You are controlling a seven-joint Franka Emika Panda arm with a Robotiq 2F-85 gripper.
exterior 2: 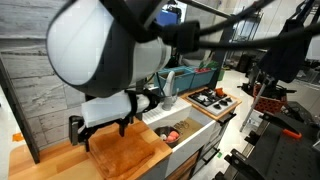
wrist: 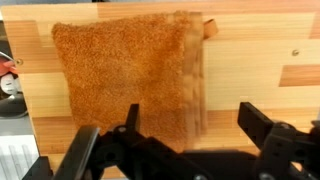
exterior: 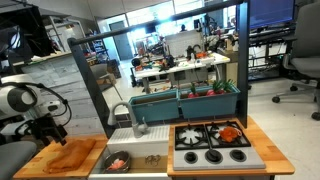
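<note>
An orange-brown towel (wrist: 120, 75) lies on the wooden counter, mostly flat, with a paler strip along its right side in the wrist view. A small tab shows at its upper right corner. In exterior view 2 the towel (exterior 2: 128, 153) rests near the counter's front, and in exterior view 1 the towel (exterior: 70, 155) is left of the sink. My gripper is open above the towel, its fingers wide apart and nothing between them. Exterior view 2 has the gripper (exterior 2: 98, 128) hanging clear of the cloth.
Right of the towel is a sink (exterior: 139, 164) with a faucet, and a metal pot (exterior: 118, 162) sits in it. Farther right stands a stove (exterior: 212, 157) with an orange-red item on a burner. Blue bins (exterior: 155, 108) line the back. Bare wood surrounds the towel.
</note>
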